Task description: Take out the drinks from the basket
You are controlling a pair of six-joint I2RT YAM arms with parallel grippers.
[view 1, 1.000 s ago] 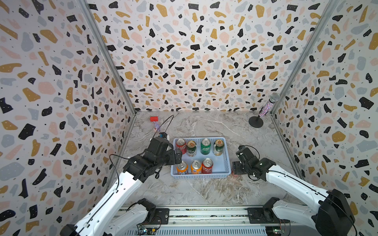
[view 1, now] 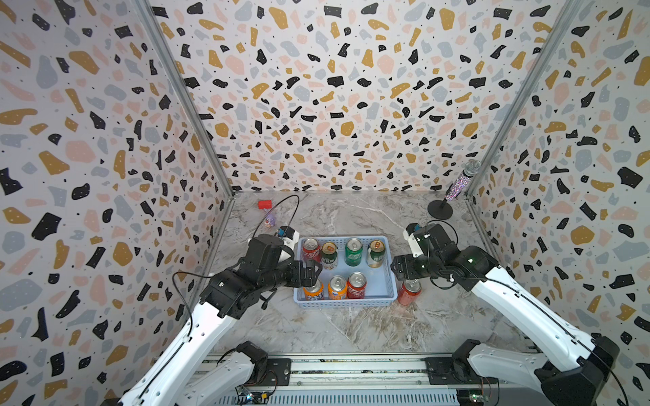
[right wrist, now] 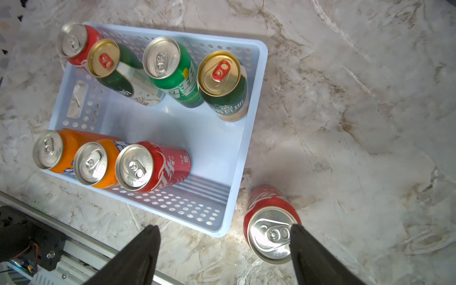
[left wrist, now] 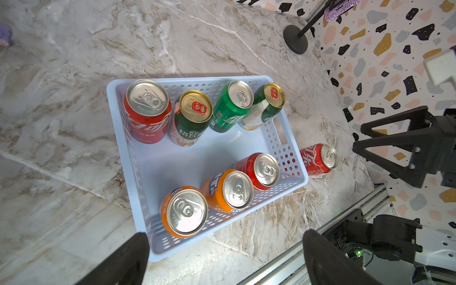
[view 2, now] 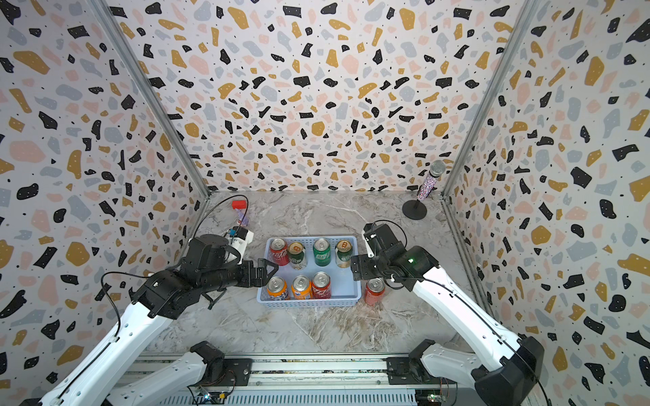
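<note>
The light blue basket (view 1: 345, 302) holds two rows of cans. Its back row has a red can (left wrist: 146, 111), a green can (left wrist: 231, 106) and two dark green, gold-topped cans (left wrist: 191, 118). In front stand two orange cans (left wrist: 185, 212) and a red can (right wrist: 154, 166). Outside, right of the basket, a red Coke can (right wrist: 270, 223) stands on the table. My right gripper is open above and behind that can, with its fingers apart and empty. My left gripper (view 1: 315, 272) hangs over the basket's left side, open, nothing between its fingers.
A microphone on a black stand (view 1: 440, 208) is at the back right. At the back left lies a small red item (view 1: 264, 204) beside a purple one. Marble table (right wrist: 361, 118) behind the basket is bare, as is the strip in front.
My right gripper has risen and moved back from the Coke can outside the basket, which now shows more fully. My left gripper has shifted slightly right over the basket. The cans in the basket look unmoved.
</note>
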